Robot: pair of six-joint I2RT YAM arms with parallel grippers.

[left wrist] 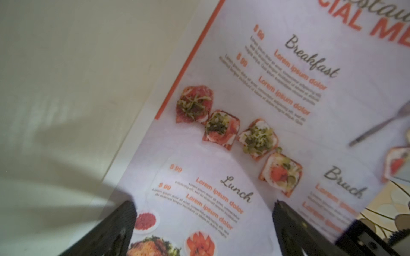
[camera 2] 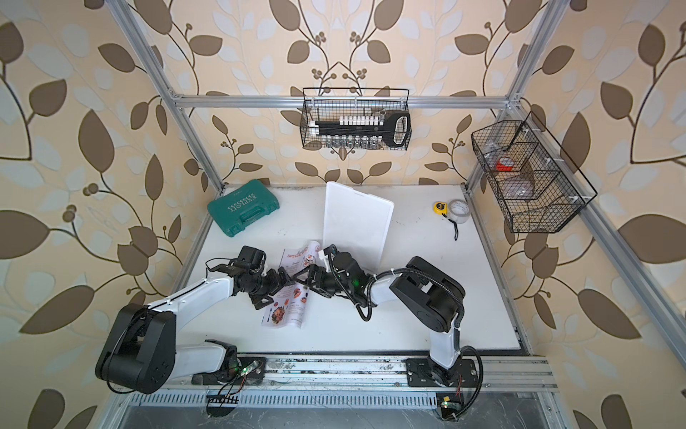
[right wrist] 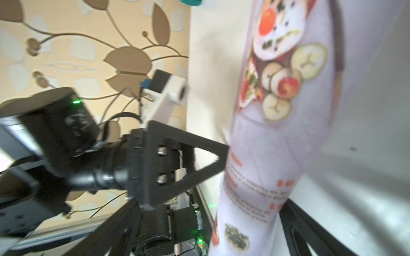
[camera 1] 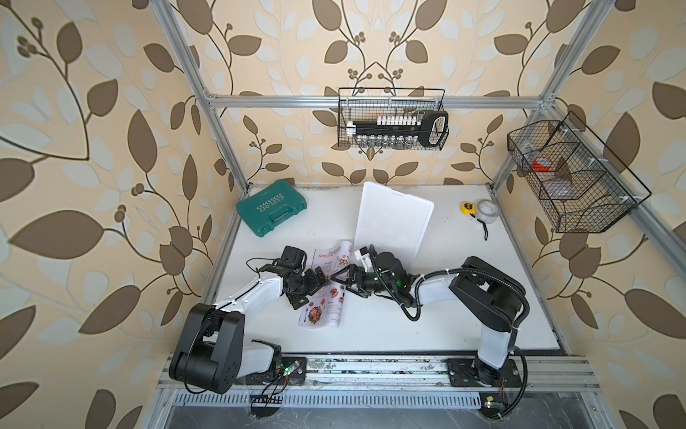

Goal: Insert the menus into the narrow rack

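A paper menu [camera 1: 319,312] with food pictures lies on the white table, its right part curled up into a roll. My left gripper [camera 1: 319,284] is open over the menu's left part; in the left wrist view the printed page [left wrist: 239,166] fills the space beyond its spread fingers [left wrist: 115,230]. From the right, my right gripper [camera 1: 341,281] reaches the curled side with its fingers open. The bent sheet [right wrist: 273,136] shows in front of the right fingers [right wrist: 307,232] in the right wrist view, rising off the table. Wire racks can be made out for certain.
Behind the menu stands a large white panel [camera 1: 393,218], close to the right arm. A green case [camera 1: 271,207] is at the back left; a yellow tape measure [camera 1: 468,207] and a clear tape roll [camera 1: 488,208] are at the back right. Table space right of the panel is free but for the tape measure and the tape roll.
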